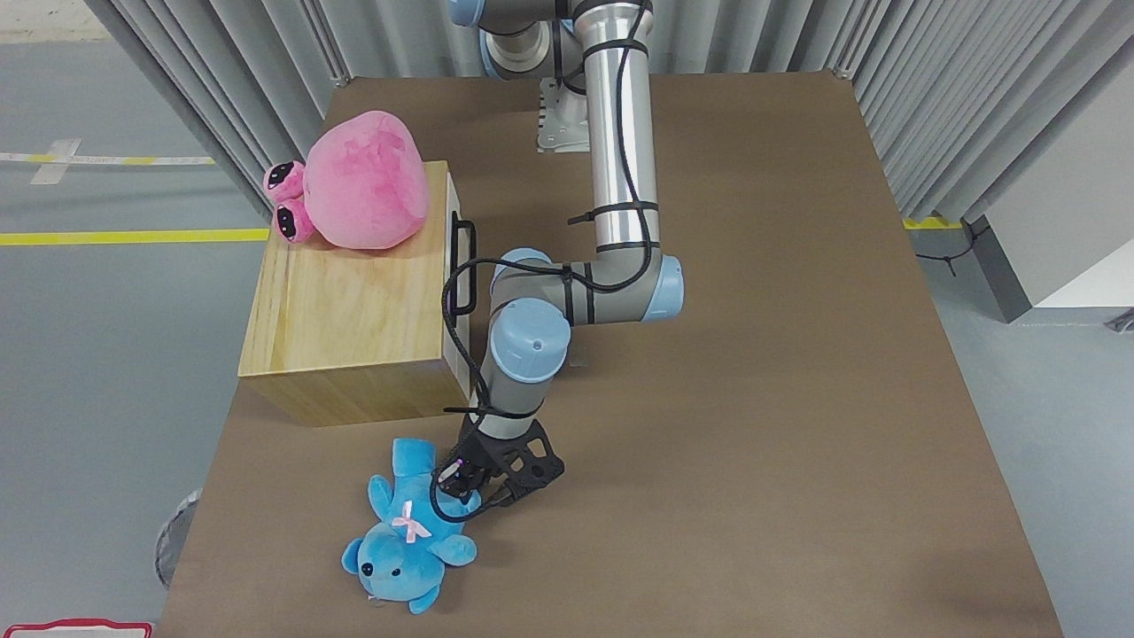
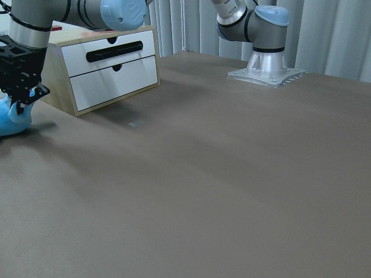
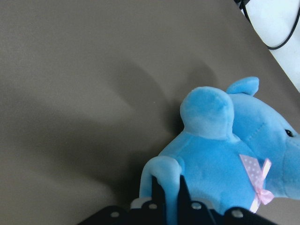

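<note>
A blue plush bear (image 1: 393,564) with a pink bow lies on its back on the brown table, in front of the wooden drawer box (image 1: 340,319). My gripper (image 1: 473,489) is down at the bear's lower body on its right side in the front view. In the wrist view the bear (image 3: 211,168) fills the lower right, and a limb is pinched between the dark fingers, which look shut on it. In the left view only part of the bear (image 2: 13,119) shows under the gripper.
A pink plush toy (image 1: 361,181) lies atop the box, whose upper white drawer has a black handle. My own arm's base (image 2: 266,72) stands at the back. The table's right and middle are clear. The left table edge is close by the bear.
</note>
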